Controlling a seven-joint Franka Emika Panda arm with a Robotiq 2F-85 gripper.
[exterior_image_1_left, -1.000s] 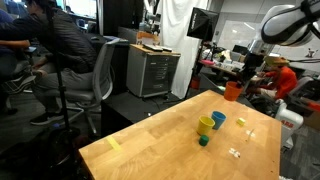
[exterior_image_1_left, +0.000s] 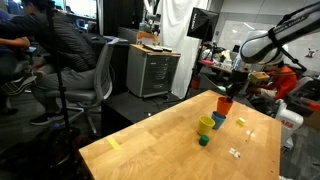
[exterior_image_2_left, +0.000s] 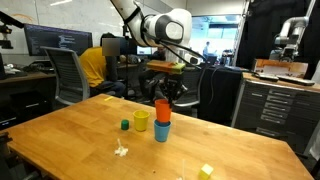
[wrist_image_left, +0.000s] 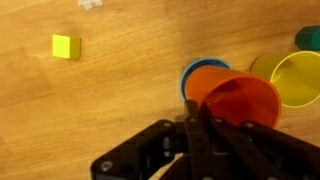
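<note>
An orange cup (wrist_image_left: 241, 92) is pinched by its rim in my gripper, which is shut on it. Beneath that cup stands a blue cup (exterior_image_2_left: 162, 130); in exterior view 2 the orange cup (exterior_image_2_left: 163, 111) is upright right over its mouth. In the wrist view only part of the blue rim (wrist_image_left: 190, 72) shows past the orange cup. Whether the orange cup touches the blue one or sits partly inside, I cannot tell. Beside them a yellow cup (exterior_image_2_left: 141, 120) stands upright on the table.
A green object (exterior_image_2_left: 125, 125) lies past the yellow cup. A yellow block (wrist_image_left: 66, 47) and a small white piece (exterior_image_2_left: 121, 151) lie apart on the wooden table (exterior_image_1_left: 150, 150). Much of the tabletop is bare.
Over the last second, my gripper has come down with the orange cup, from above and to the right of the blue cup to directly over it.
</note>
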